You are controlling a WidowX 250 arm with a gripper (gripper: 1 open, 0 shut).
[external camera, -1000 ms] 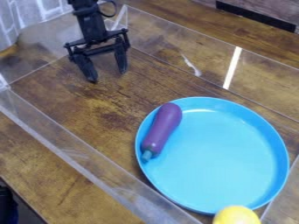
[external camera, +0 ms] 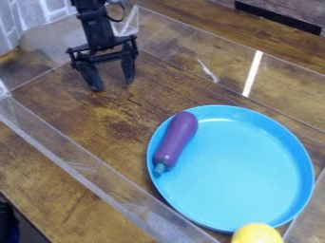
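Note:
A black gripper hangs over the wooden table at the upper left, its two fingers spread apart with nothing visible between them. Down at the lower right is a blue plate, and a purple eggplant lies along its left rim. A yellow round object is partly visible at the plate's bottom edge, cut off by the frame.
Clear plastic walls border the work area along the left and bottom. A white strip and a small pale reflection show on the clear plastic wall at the upper right. The middle is bare wood.

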